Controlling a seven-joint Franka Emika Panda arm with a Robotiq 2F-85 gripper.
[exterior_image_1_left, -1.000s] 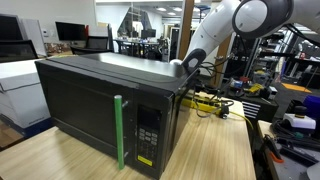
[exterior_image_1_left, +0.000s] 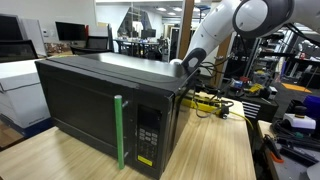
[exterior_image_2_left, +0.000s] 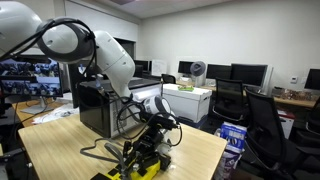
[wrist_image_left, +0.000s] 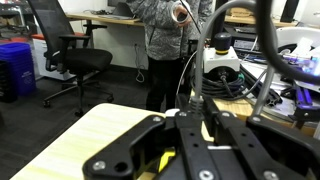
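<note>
A black microwave (exterior_image_1_left: 100, 107) with a green strip handle (exterior_image_1_left: 119, 130) stands closed on the wooden table; in the other exterior view the microwave (exterior_image_2_left: 95, 112) is beyond the arm. Low over the table behind it, my gripper (exterior_image_2_left: 138, 158) points down at a yellow object (exterior_image_2_left: 152, 171). In the wrist view a little of the yellow object (wrist_image_left: 166, 159) shows at the black fingers, which look shut on it. Its full shape is hidden by the gripper. From the first exterior view, the yellow object (exterior_image_1_left: 203, 106) shows only partly past the microwave.
Bare table (exterior_image_1_left: 215, 150) lies right of the microwave, and more table (wrist_image_left: 85, 138) is clear in the wrist view. A person (wrist_image_left: 172, 45) stands just past the table's edge. Office chairs (exterior_image_2_left: 268, 125) are on the right, beside a blue box (exterior_image_2_left: 232, 138).
</note>
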